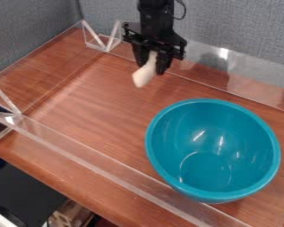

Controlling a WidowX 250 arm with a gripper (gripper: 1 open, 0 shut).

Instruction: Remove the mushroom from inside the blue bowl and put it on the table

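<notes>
A pale, whitish mushroom [145,71] hangs tilted below my gripper [153,60], which is shut on its upper end. Both are toward the back of the wooden table, left of and beyond the blue bowl [166,133]. Whether the mushroom's lower end touches the table cannot be made out. The bowl is at the right front, and its inside looks empty apart from bright reflections.
Clear low walls [109,170] run along the table's front and back edges. Clear acrylic brackets [103,37] stand at the left corners. Bare wooden table [79,97] stretches across the left and middle.
</notes>
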